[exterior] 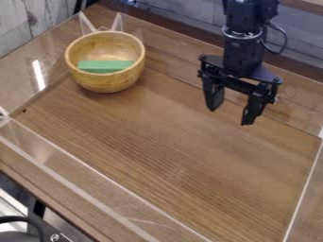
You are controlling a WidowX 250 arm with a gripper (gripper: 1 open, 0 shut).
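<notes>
The black robot arm with its gripper [233,96] hangs over the right rear of the wooden surface, its two dark fingers spread apart with nothing visible between them. A cream bowl [117,44] stands at the back left, with a green block [106,66] lying inside it. The gripper is well to the right of the bowl and apart from it.
The front and middle of the wooden surface [151,161] are clear. Raised walls border it at the back and sides. Dark cables lie at the lower left corner.
</notes>
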